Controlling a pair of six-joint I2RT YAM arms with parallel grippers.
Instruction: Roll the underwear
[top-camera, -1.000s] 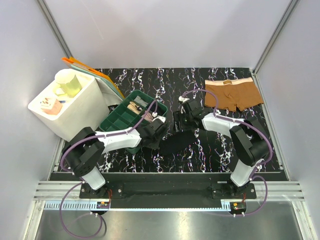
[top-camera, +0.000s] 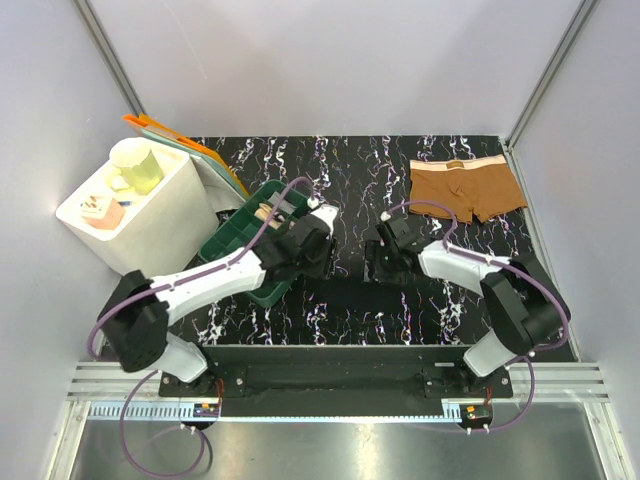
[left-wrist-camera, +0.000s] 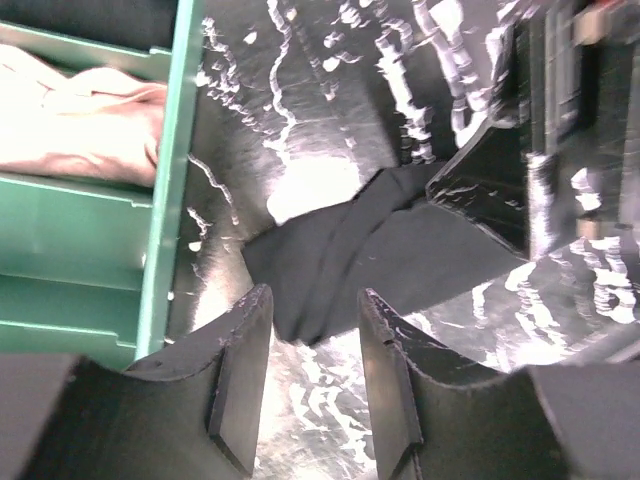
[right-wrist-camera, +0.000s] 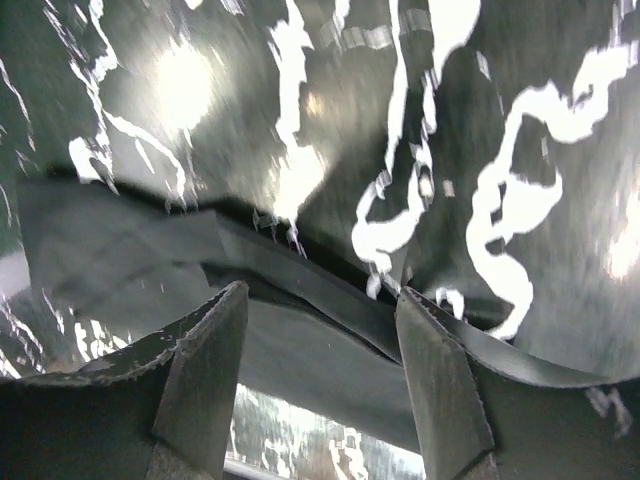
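Black underwear (top-camera: 350, 296) lies as a flat, folded strip on the black-and-white marbled table. In the left wrist view the dark cloth (left-wrist-camera: 420, 255) stretches beyond my left gripper, whose fingers stand apart with no cloth visibly held. My right gripper is open over the far edge of the strip; the cloth (right-wrist-camera: 290, 345) shows between and behind its fingers, and I cannot tell whether they touch it. A second garment, brown shorts (top-camera: 465, 190), lies flat at the back right.
A green divided box (top-camera: 235, 235) stands close on the left, holding rolled cloth (left-wrist-camera: 85, 120) in one compartment. To its left is a white bin (top-camera: 150, 225) with a yellow mug (top-camera: 136, 164). Marbled table is clear at the back middle.
My left gripper has moved slightly up and away from the strip's left end. The right gripper has shifted right and toward the front. The strip's outline looks straighter.
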